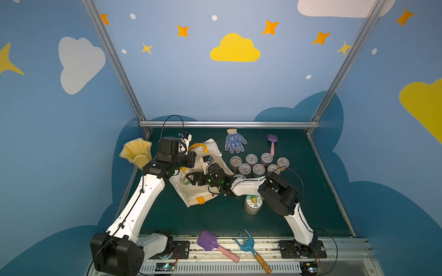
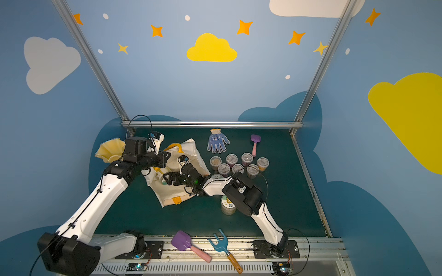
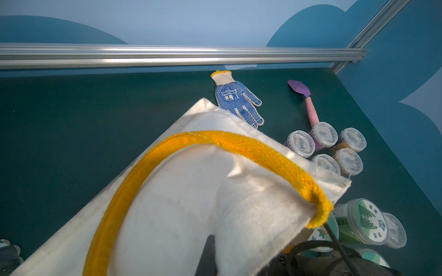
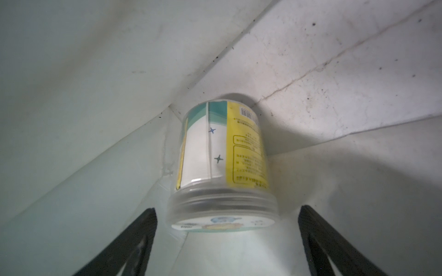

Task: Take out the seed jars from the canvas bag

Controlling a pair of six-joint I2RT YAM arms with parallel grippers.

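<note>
The canvas bag (image 1: 184, 195) lies open on the left of the table, its yellow handle (image 3: 221, 140) arching across the left wrist view. At its upper edge my left gripper (image 1: 192, 161) is shut on the bag's cloth; one dark finger (image 3: 208, 257) shows against the canvas, the other is hidden behind it. Inside the bag a clear-lidded seed jar (image 4: 223, 147) with a yellow and white label lies on its side, lid toward my right gripper. That gripper is open, its fingertips standing either side of the lid with gaps to it.
Several seed jars (image 1: 251, 158) stand right of the bag, and a larger jar (image 1: 252, 205) stands nearer the front under the right arm. A glove (image 1: 234, 141) and small shovel (image 1: 272, 142) lie at the back. A shovel (image 1: 209, 240) and fork (image 1: 247, 243) lie in front.
</note>
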